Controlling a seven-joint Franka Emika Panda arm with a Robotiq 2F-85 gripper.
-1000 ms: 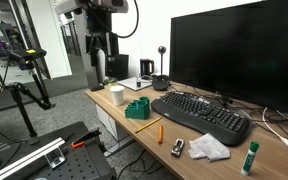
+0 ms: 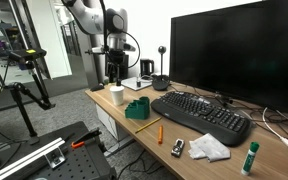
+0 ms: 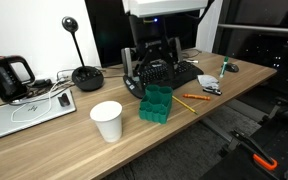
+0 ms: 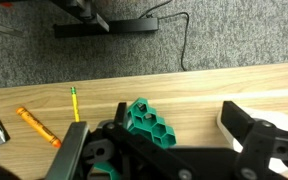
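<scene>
My gripper points down over the front of the desk, its two dark fingers spread wide, with nothing visible gripped between them. Below it in the wrist view lies a green compartmented holder (image 4: 154, 124), partly covered by the left finger. A white cup (image 4: 229, 135) shows at the right, largely hidden by the other finger. In exterior view 2 the green holder (image 3: 156, 104) stands on the desk just under the gripper (image 3: 156, 80), and the white cup (image 3: 108, 121) stands upright to its left.
A yellow pencil (image 2: 146, 126), an orange marker (image 2: 161, 133), a small dark device (image 2: 178, 147), a white cloth (image 2: 209, 148) and a green bottle (image 2: 249, 158) lie or stand along the desk. The keyboard (image 2: 202, 113) and monitor (image 2: 249, 55) are behind. A kettle (image 3: 12, 75) stands far left.
The arm has swung inward and down in exterior view 1, bringing my gripper from high on the left to nearer the cup and green holder. The desk objects have not moved.
</scene>
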